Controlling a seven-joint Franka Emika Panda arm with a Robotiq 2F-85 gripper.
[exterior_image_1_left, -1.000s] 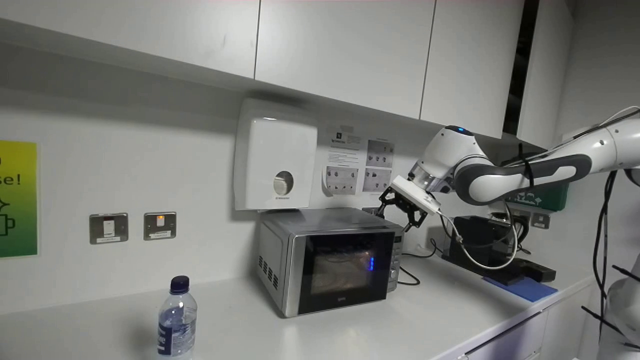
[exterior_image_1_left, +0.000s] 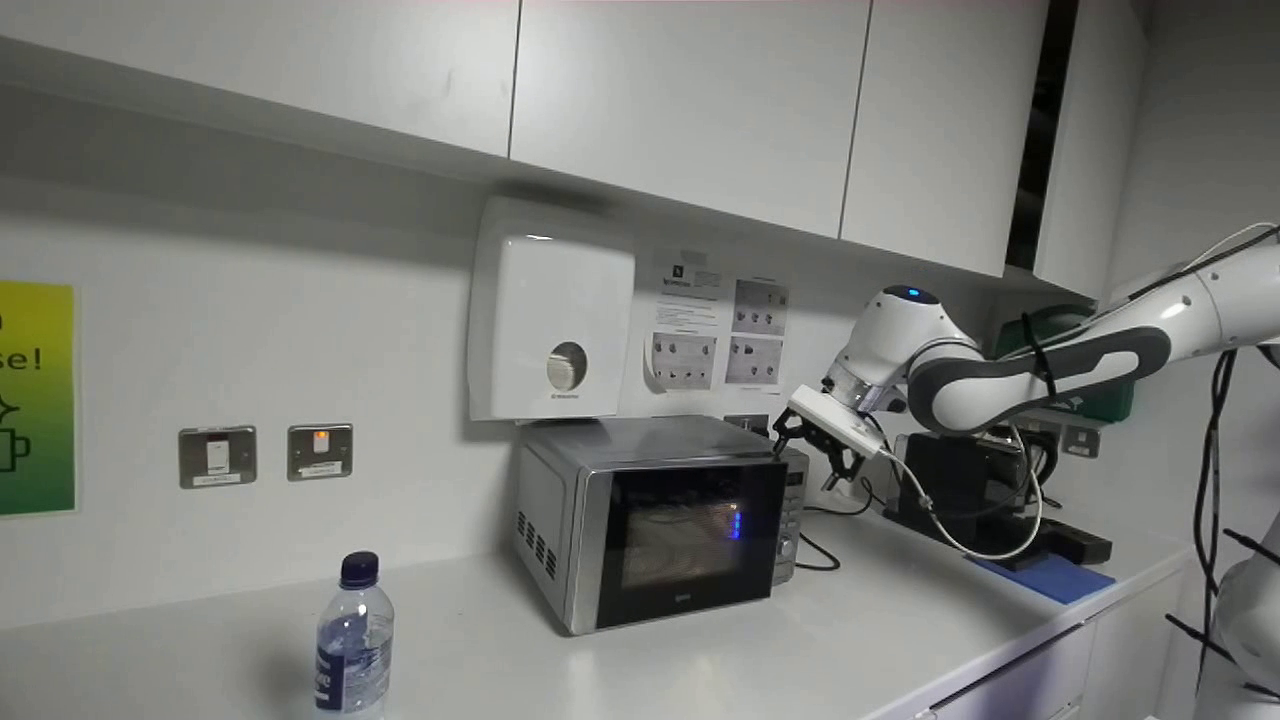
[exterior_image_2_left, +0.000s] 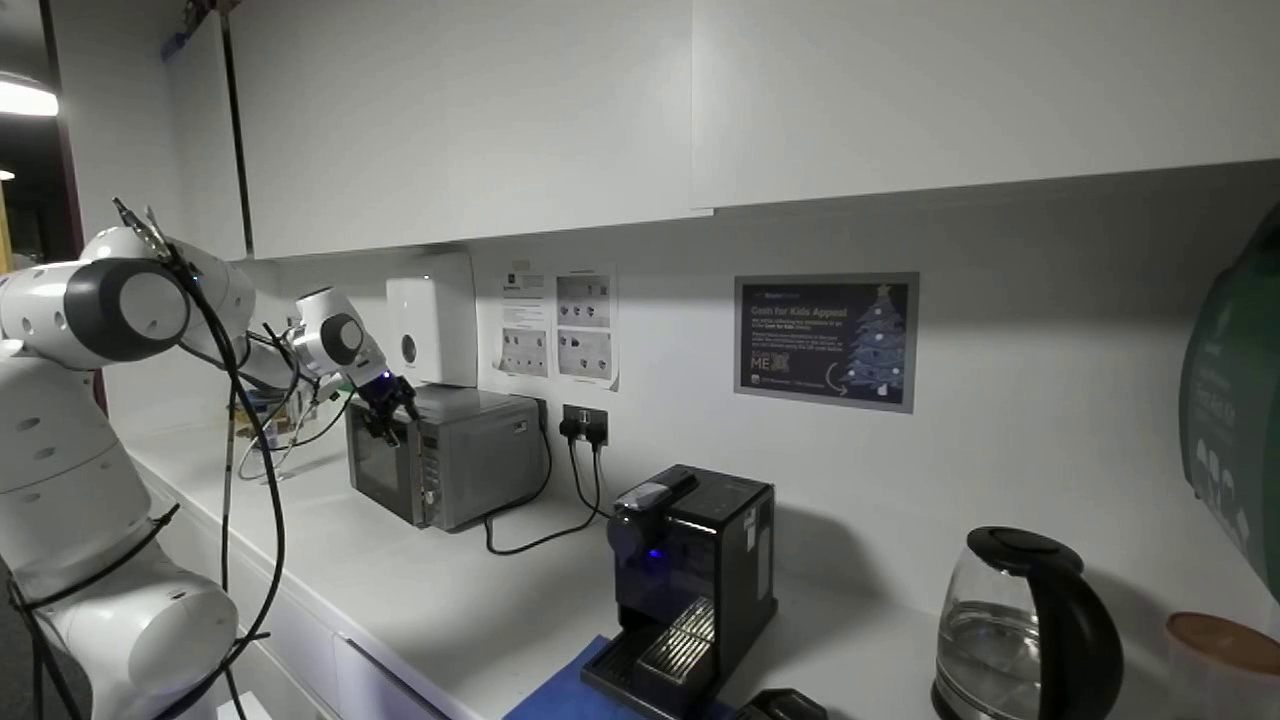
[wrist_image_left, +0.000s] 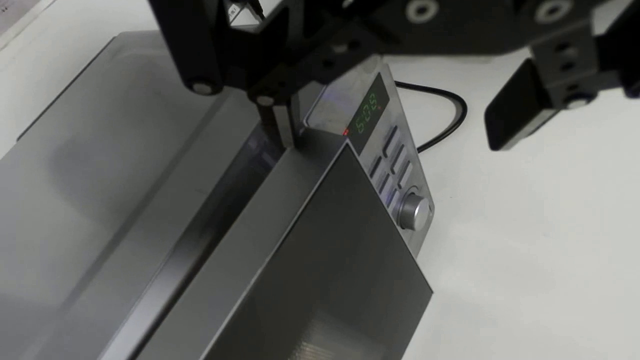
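Note:
A silver microwave (exterior_image_1_left: 564, 504) stands on the counter, its dark-fronted door (wrist_image_left: 336, 258) slightly ajar. Along the door's top, the wrist view shows a narrow gap between door and body. My gripper is open, tilted down over the door's upper corner on the control-panel side. One finger (wrist_image_left: 279, 123) is at that gap, just behind the door's top edge; whether it touches cannot be made out. The other finger (wrist_image_left: 517, 111) hangs over the counter, clear of the control panel (wrist_image_left: 390, 156). Nothing shows gripped between them.
A water bottle (exterior_image_1_left: 355, 642) stands left of the microwave. To its right are a black coffee machine (exterior_image_2_left: 702, 576) on a blue mat (exterior_image_2_left: 558, 690) and a glass kettle (exterior_image_2_left: 1020, 624). A power cable (wrist_image_left: 447, 96) runs behind. Cupboards (exterior_image_1_left: 684, 108) overhang the counter.
My gripper has come down and slightly to the right in exterior view 1, with its fingers now lower by the microwave's top right corner. The bottle has stayed in place.

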